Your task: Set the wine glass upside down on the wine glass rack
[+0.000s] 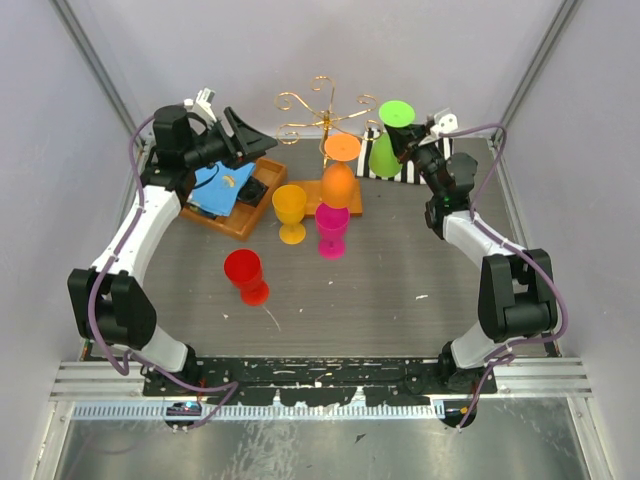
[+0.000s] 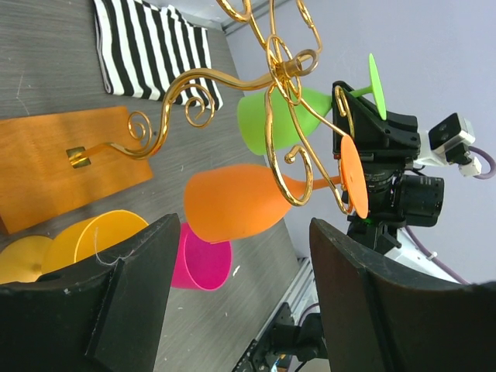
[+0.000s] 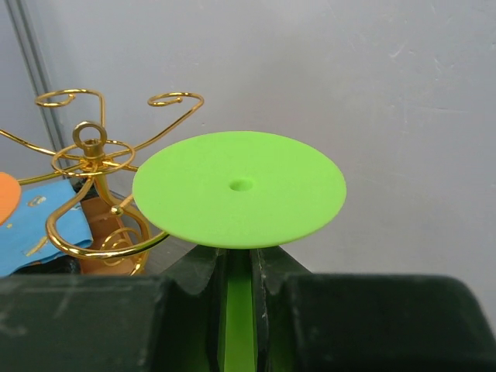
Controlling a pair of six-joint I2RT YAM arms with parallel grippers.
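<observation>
A green wine glass [image 1: 385, 157] hangs upside down, its stem between the fingers of my right gripper, which is shut on it. Its flat base [image 3: 271, 186] faces up in the right wrist view. Just left of it in the top view stands the gold wine glass rack [image 1: 327, 120] with curled arms; the green glass looks close to one arm, contact cannot be told. An orange glass [image 2: 240, 201] hangs upside down from a front arm. My left gripper [image 1: 250, 137] is open and empty, left of the rack.
Yellow [image 1: 290, 203], magenta [image 1: 332, 230] and red [image 1: 246, 274] glasses stand on the table in front. A brown tray [image 1: 235, 224] with a blue cloth [image 1: 222, 188] sits at left. A striped cloth [image 2: 155, 48] lies behind the rack.
</observation>
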